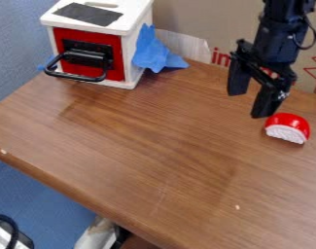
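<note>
My black gripper (250,91) hangs open at the upper right, its two fingers spread, with nothing seen between them. A red object with a white front edge (288,125) lies on the wooden table (134,165) just below and right of the gripper, close under the right finger; whether they touch I cannot tell.
A white toy oven (96,44) with a red front and black handle stands at the back left, a blue cloth (157,53) beside it. A cardboard backdrop is behind. The middle and front of the table are clear.
</note>
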